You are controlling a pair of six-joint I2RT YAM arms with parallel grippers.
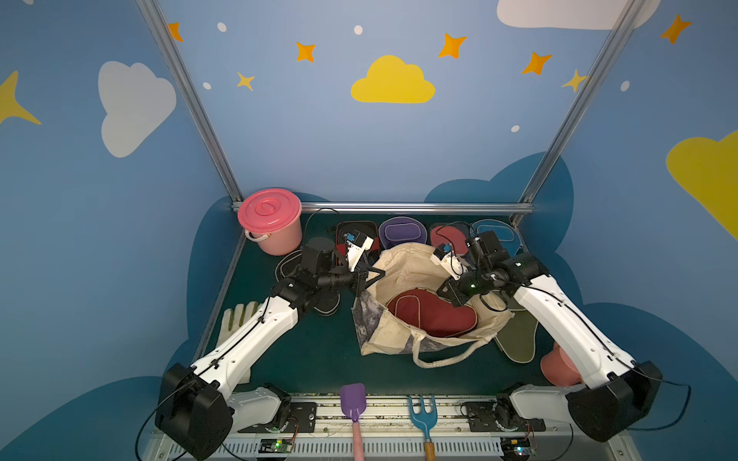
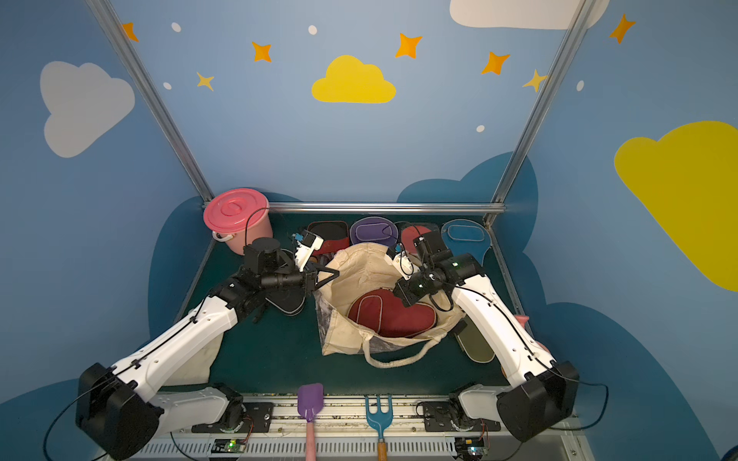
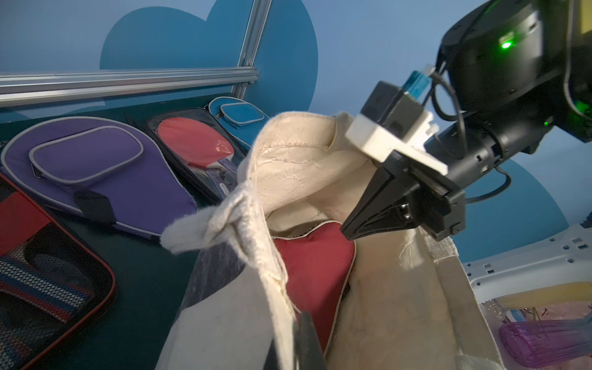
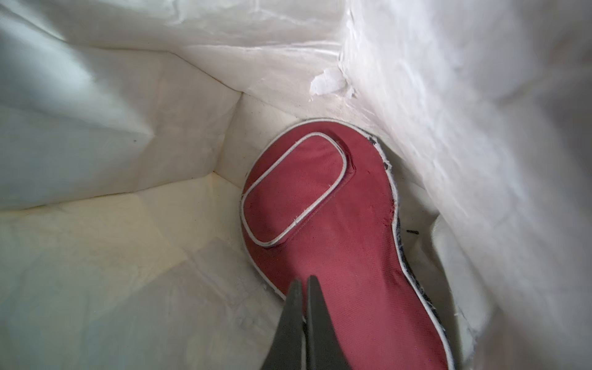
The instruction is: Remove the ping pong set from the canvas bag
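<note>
The cream canvas bag (image 1: 399, 265) stands open at the centre, with the red ping pong set case (image 1: 426, 315) lying inside on its floor. My left gripper (image 1: 375, 276) is at the bag's left rim, the rim fabric running over its fingers in the left wrist view; whether it grips it is unclear. My right gripper is above the case inside the bag's mouth, shut with nothing between its fingers.
Other paddle cases line the back: purple (image 1: 402, 230), black-red (image 1: 356, 230), blue (image 1: 496, 230). A pink bucket (image 1: 269, 230) is at back left, an olive case (image 1: 515, 342) right of the bag. Green floor is clear in front of the bag.
</note>
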